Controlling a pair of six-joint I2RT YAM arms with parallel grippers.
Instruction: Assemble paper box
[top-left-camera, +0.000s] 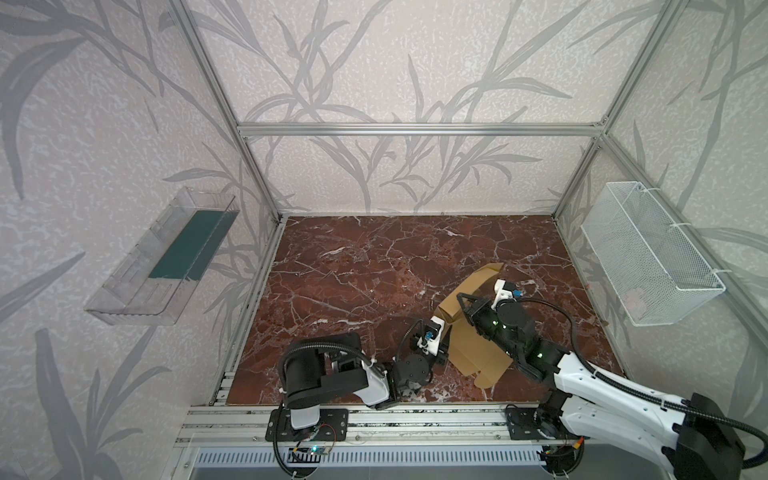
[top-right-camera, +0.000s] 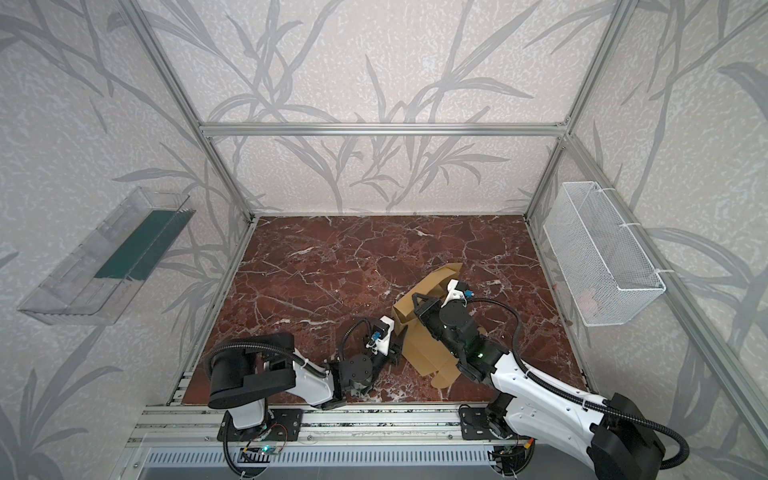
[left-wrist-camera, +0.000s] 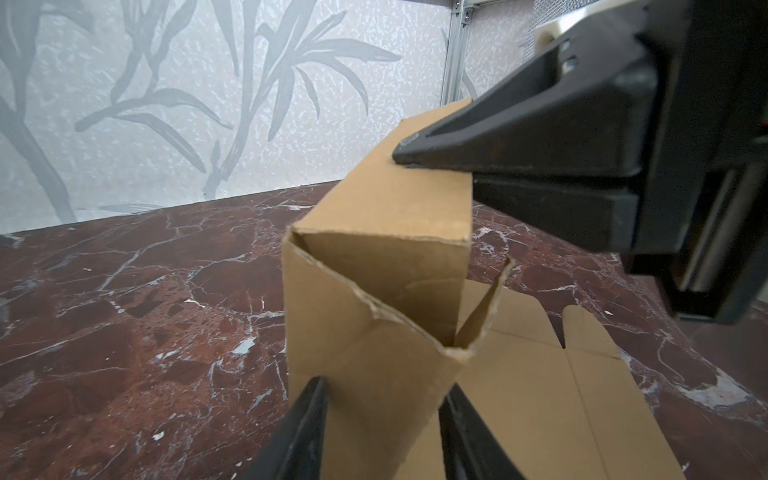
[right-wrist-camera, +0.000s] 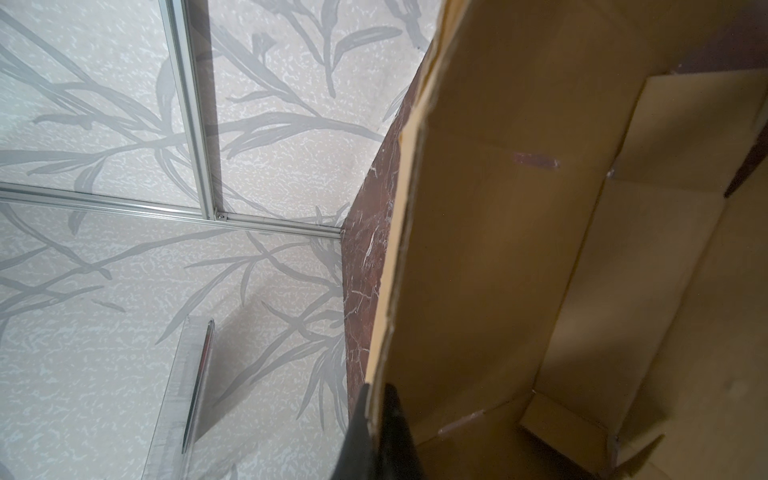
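The brown paper box (top-left-camera: 472, 336) is partly folded on the right half of the table, its flaps spread toward the front. In the left wrist view, its folded end panel (left-wrist-camera: 360, 336) stands upright with a slanted, gaping edge. My left gripper is shut on this end, cardboard between its fingers. My right gripper (top-left-camera: 462, 301) is shut on the box's upper wall; in the right wrist view the thin wall edge (right-wrist-camera: 392, 296) runs between its fingertips. The box's inside (right-wrist-camera: 640, 288) shows small folded flaps. The right arm hides part of the box from above.
A clear basket (top-left-camera: 132, 300) with a green bottom hangs on the left wall, a white mesh basket (top-left-camera: 652, 256) on the right wall. The marble table (top-left-camera: 352, 264) is bare at the back and left.
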